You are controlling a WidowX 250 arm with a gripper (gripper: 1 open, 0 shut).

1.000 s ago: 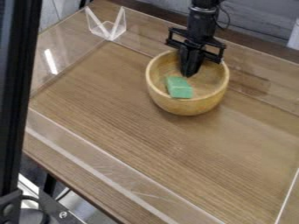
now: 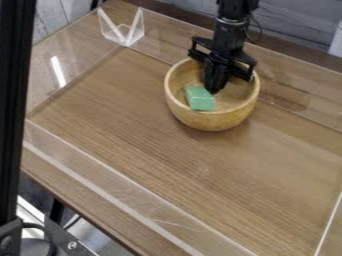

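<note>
A round light wooden bowl [image 2: 211, 118] sits on the wooden table toward the upper middle. Inside it, at the left, lies a green block [image 2: 199, 98]. The black gripper [image 2: 213, 82] reaches down from the top into the back of the bowl, just above and behind the green block. Its fingertips are dark and small in this view, with nothing visible held between them; it appears shut.
A small clear plastic container [image 2: 122, 27] stands at the back left. The front and left of the wooden table [image 2: 160, 190] are bare. A dark frame edge runs along the left side.
The gripper has shifted slightly left and down within the bowl. The green block now sits a little higher in the view, near the bowl's left side.
</note>
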